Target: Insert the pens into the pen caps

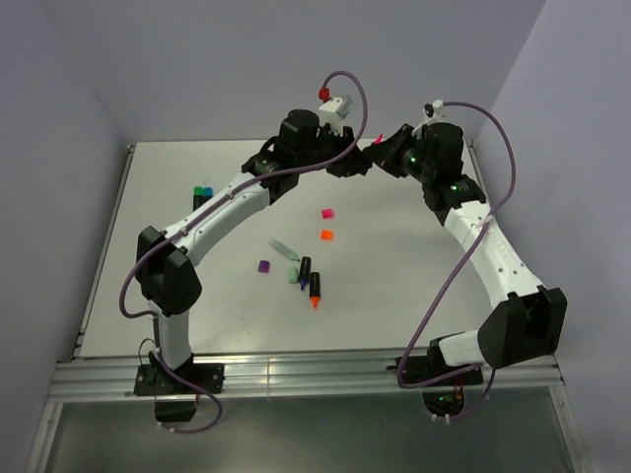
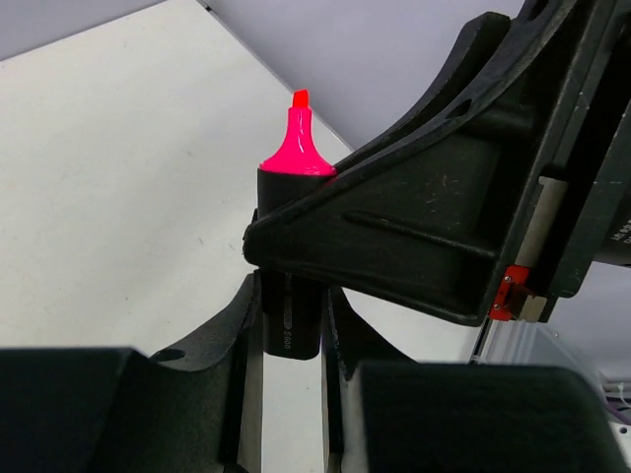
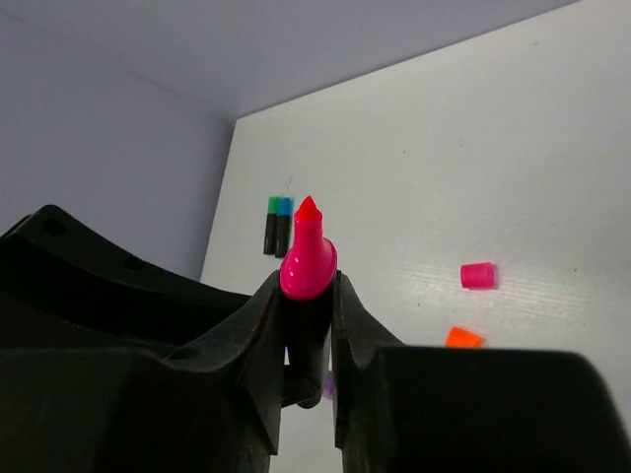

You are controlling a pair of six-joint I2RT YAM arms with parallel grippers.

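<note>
Held upright is a pink-tipped black pen [image 2: 294,158], with my right gripper shut on its barrel. The pen's lower end hangs between the fingers of my left gripper, which stand part open, one on each side and very close to the barrel. In the top view both grippers meet above the back of the table. Loose caps lie on the table: pink [image 1: 327,213], orange [image 1: 327,235] and purple [image 1: 263,266]. Two uncapped black pens lie nearer the front, one orange-tipped [image 1: 315,286], one purple-tipped [image 1: 305,268].
Two black pens with a green end [image 3: 274,204] and a blue end [image 3: 284,207] lie side by side at the left. A pale grey-green piece [image 1: 284,249] and a pale green one [image 1: 293,275] lie near the middle. The table's right side [image 1: 414,286] is clear.
</note>
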